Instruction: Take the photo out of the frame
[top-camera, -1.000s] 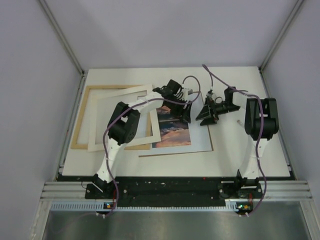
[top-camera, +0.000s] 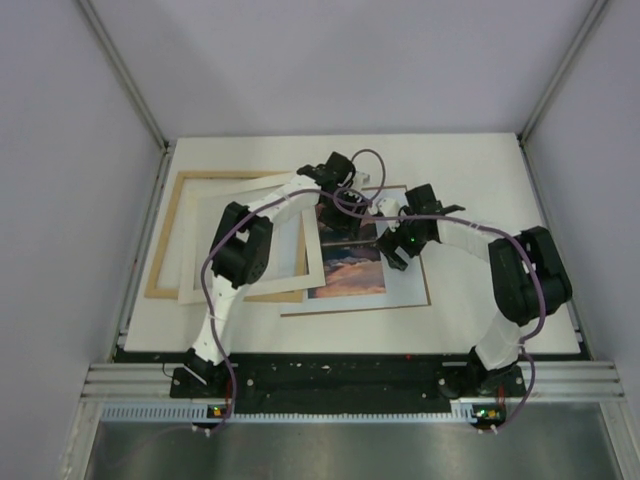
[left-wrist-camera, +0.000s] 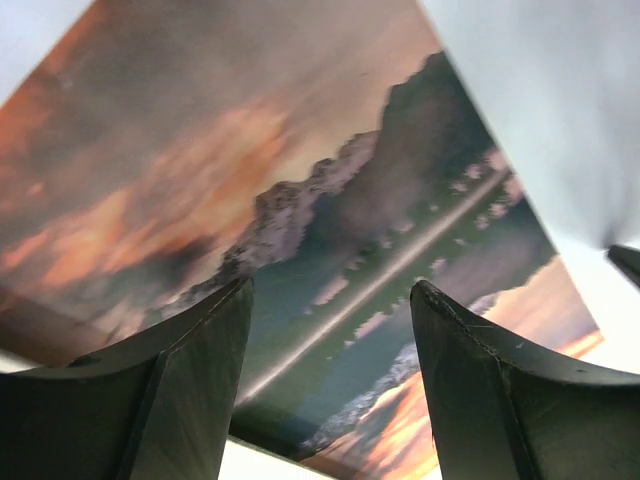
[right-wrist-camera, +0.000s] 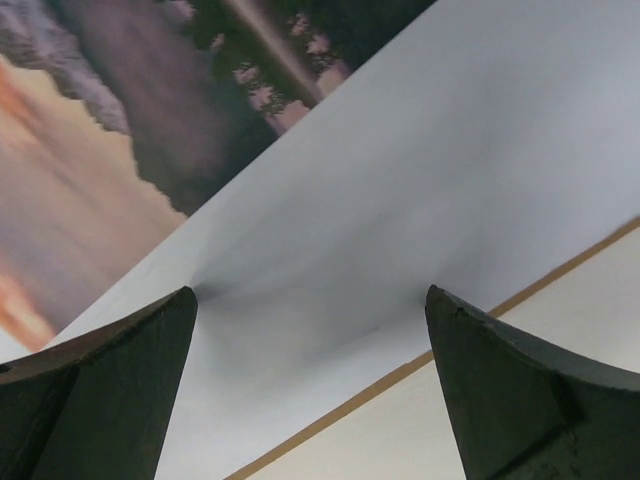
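The sunset photo lies face up on a pale backing board, whose white margin shows at the right. Above the photo's upper part, my left gripper stands open; its fingers are apart, with the photo and its white margins visible beyond them. My right gripper is open over the board's right margin, close to the photo's right edge. In the right wrist view, the board's thin brown edge runs below and between the open fingers. Whether any fingertip touches the surface, I cannot tell.
On the left lie a light wooden frame and a white mat overlapping it; the mat's right side adjoins the photo. My left arm crosses above both. The table is bare to the right of and in front of the board.
My right gripper has swung left and is now over the board's right margin. The left gripper has shifted slightly left over the photo. The board and frame slid slightly right earlier.
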